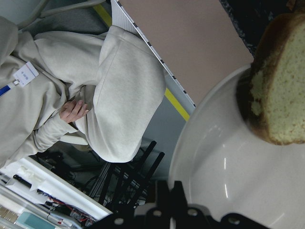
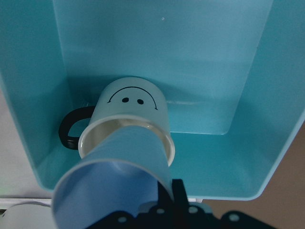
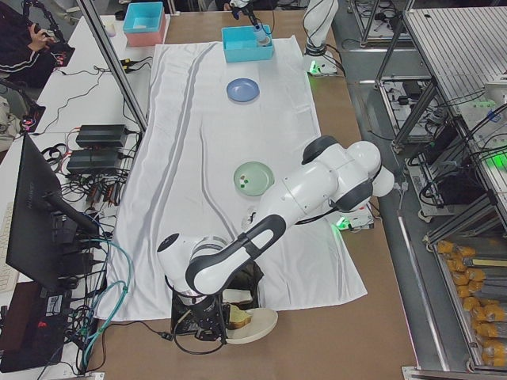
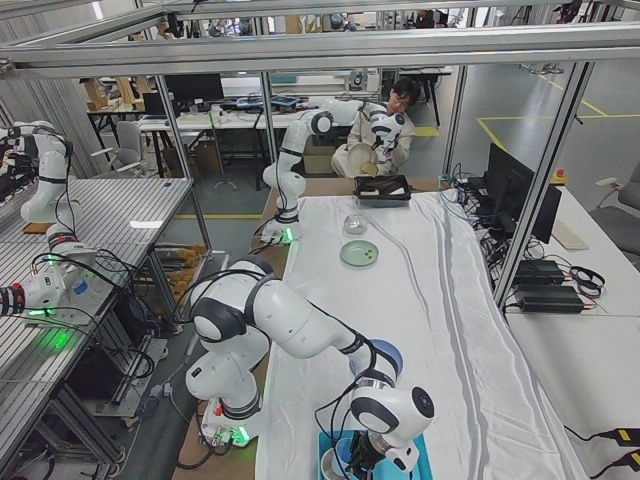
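Note:
My left gripper is shut on the rim of a white plate (image 1: pixel 228 176); a piece of bread (image 1: pixel 286 81) rests on it or overlaps it. In the camera left view the plate (image 3: pixel 255 331) is beside a black container (image 4: pixel 382 188) at the near table edge. My right gripper is shut on a light blue cup (image 2: pixel 109 191), tilted with its mouth toward the camera, inside or just over the turquoise bin (image 2: pixel 238 167). Below it in the bin lies a white smiley mug (image 2: pixel 128 95) with a black handle.
A green plate (image 3: pixel 253 178), a clear bowl (image 4: pixel 355 224) and a blue plate (image 3: pixel 242 89) stand on the white cloth (image 3: pixel 190 127). A seated person (image 4: pixel 375 150) is beyond the black container. The middle of the cloth is mostly clear.

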